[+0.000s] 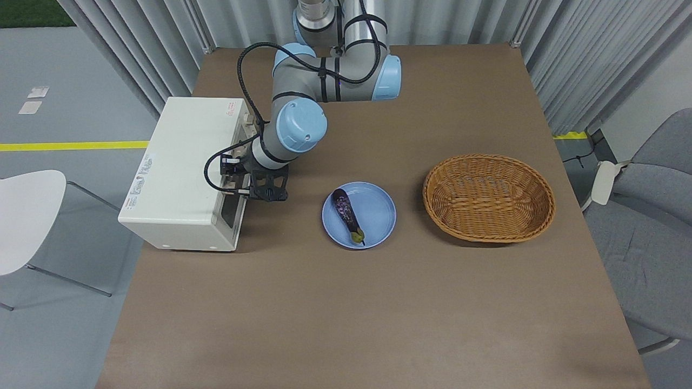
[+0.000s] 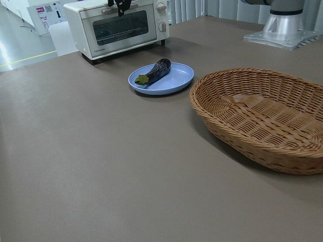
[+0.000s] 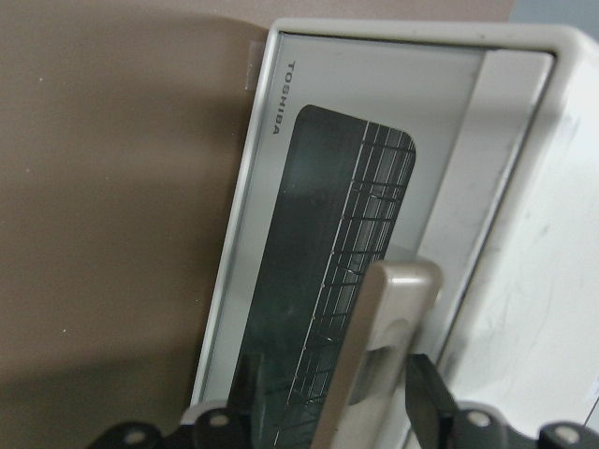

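Observation:
The white Toshiba toaster oven stands at the left of the table with its door closed. My gripper is at that door, its two black fingers either side of the beige handle in the wrist view; whether they press on it I cannot tell. An eggplant lies on a blue plate beside the oven.
A woven wicker basket sits right of the plate. The front part of the table is clear. Chairs stand off both sides of the table, and the arm's base is at the back.

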